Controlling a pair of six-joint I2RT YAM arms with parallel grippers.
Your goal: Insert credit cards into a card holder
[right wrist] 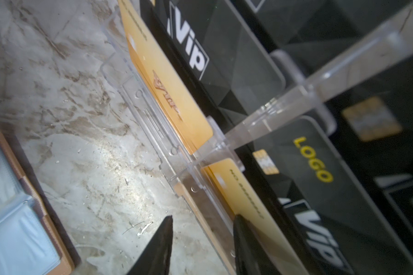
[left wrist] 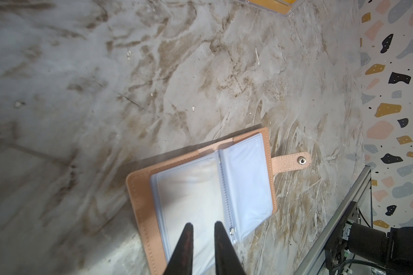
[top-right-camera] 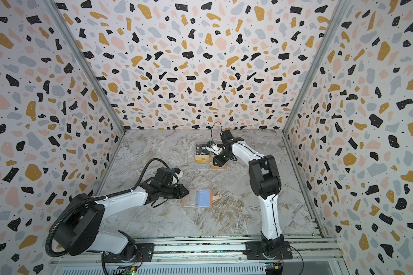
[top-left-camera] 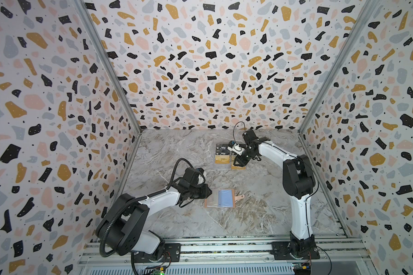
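Observation:
An open tan card holder (left wrist: 144, 215) with clear sleeves and a snap strap lies on the table's front middle. My left gripper hangs over its left part, fingers parted, nothing between them. Behind it, a clear acrylic card stand (right wrist: 146, 119) holds black Vip cards (right wrist: 229, 59) and gold cards (right wrist: 165, 91) in compartments. My right gripper is low at the stand's front right, fingers apart, its right finger in front of a gold card; whether it touches that card I cannot tell.
Bare marble table (top-left-camera: 165, 151) surrounds both objects, with free room at left and right. Patterned walls (top-left-camera: 206, 64) close in the back and sides; metal rails (top-left-camera: 206, 238) run along the front edge.

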